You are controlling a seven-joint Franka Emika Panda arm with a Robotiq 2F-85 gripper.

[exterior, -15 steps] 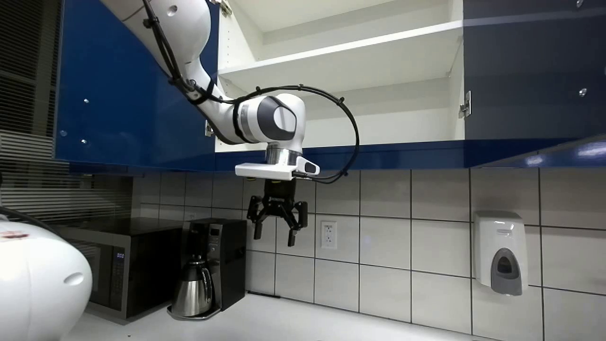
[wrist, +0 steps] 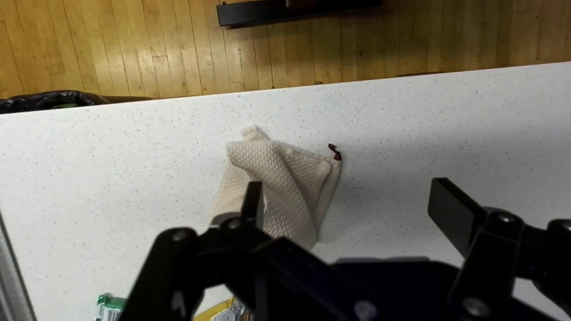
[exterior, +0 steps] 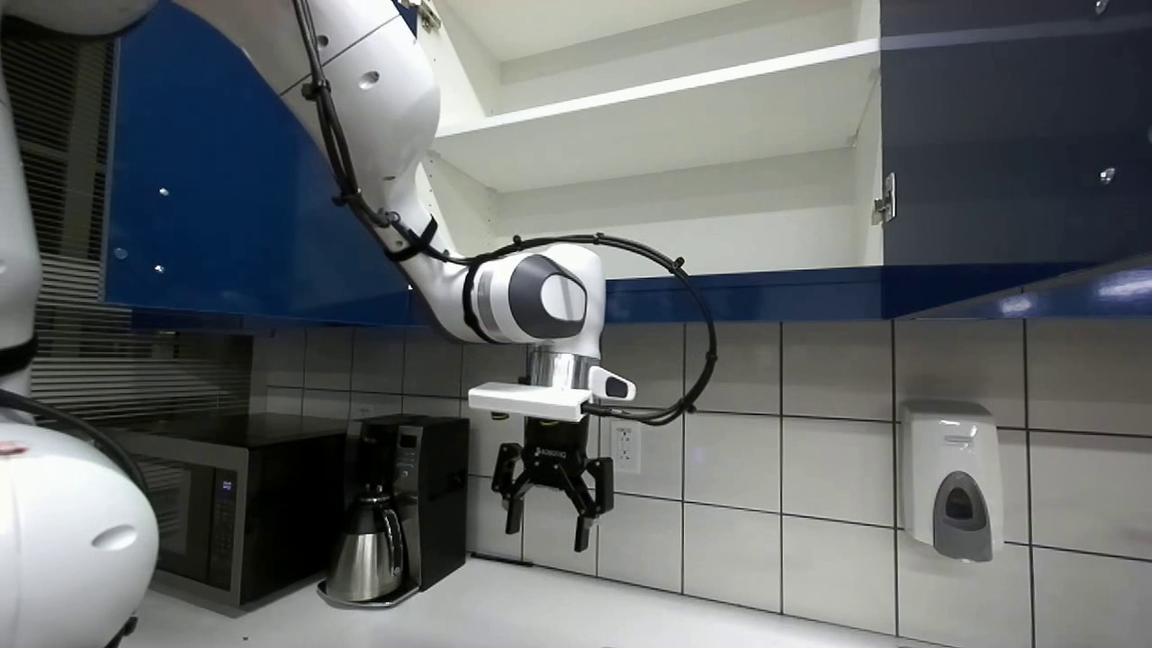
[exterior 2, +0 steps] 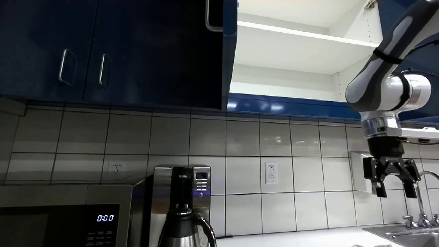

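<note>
In the wrist view a crumpled beige cloth (wrist: 273,176) with a small dark red tag lies on the white speckled counter (wrist: 107,176). My gripper is above the counter with its fingers wide apart and nothing between them. The cloth sits under and beside the left finger, which hides its lower left part. From the side, the gripper (exterior: 548,531) hangs pointing down, well clear of the counter. The other exterior view also has the open gripper (exterior 2: 395,193) in the air, at the right.
A green packet (wrist: 109,307) and a yellow packet (wrist: 222,310) lie partly behind the gripper. The coffee maker (exterior: 437,497) and microwave (exterior: 292,508) stand at the left. A sink (exterior 2: 411,236) is at the right. Above is an open cabinet (exterior: 691,130); a soap dispenser (exterior: 952,481) hangs on the wall.
The arm and gripper have moved down towards the counter and slightly right in exterior view 1. The gripper's fingers remain apart.
</note>
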